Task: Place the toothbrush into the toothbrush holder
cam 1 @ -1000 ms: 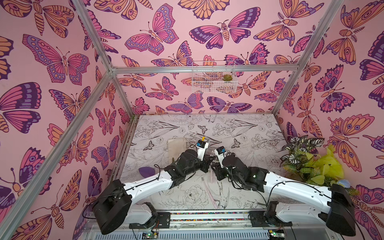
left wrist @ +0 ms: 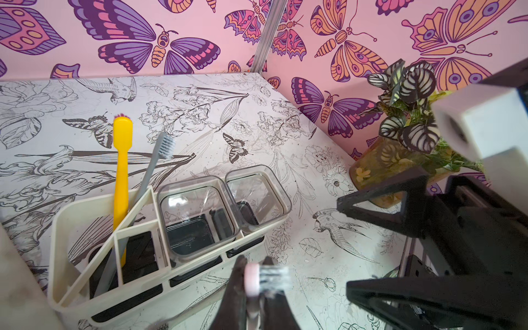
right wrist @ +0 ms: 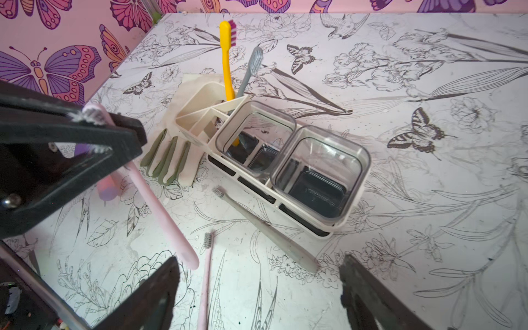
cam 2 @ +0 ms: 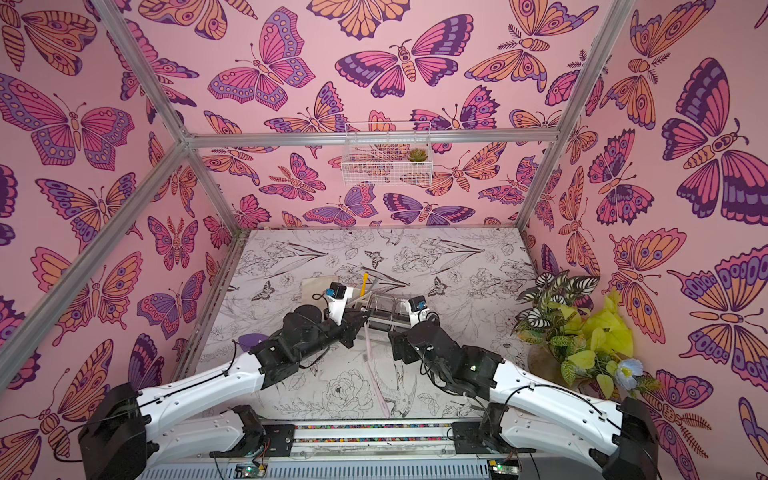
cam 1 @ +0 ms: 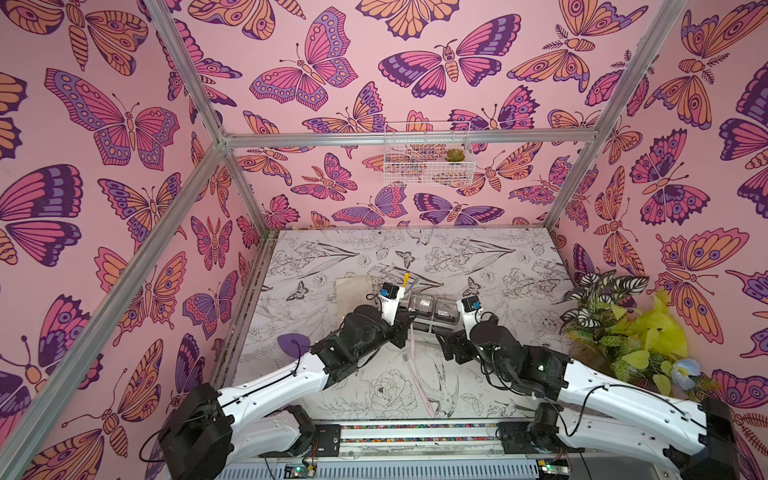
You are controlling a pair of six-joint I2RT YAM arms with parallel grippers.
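My left gripper is shut on a pale pink toothbrush [left wrist: 252, 280], close to its bristle head. In the right wrist view that toothbrush's handle [right wrist: 165, 214] slants down below the left fingers. The cream toothbrush holder [right wrist: 264, 189] stands just behind, apart from the held brush; a yellow toothbrush [right wrist: 226, 66] and a grey toothbrush [right wrist: 250, 71] are upright in its left section. Two clear cups [right wrist: 321, 170] occupy its right side. My right gripper is open and empty, in front of the holder.
A grey-beige toothbrush [right wrist: 269, 231] and a thin pink toothbrush [right wrist: 206, 280] lie on the table before the holder. Green-handled items [right wrist: 167, 156] rest on a beige cloth [right wrist: 189, 165] to its left. A potted plant [cam 1: 632, 328] is far right; the table behind is clear.
My right gripper has drawn away to the right from the left one, widening the gap between them. The left arm has shifted slightly left, the pink toothbrush in its fingers.
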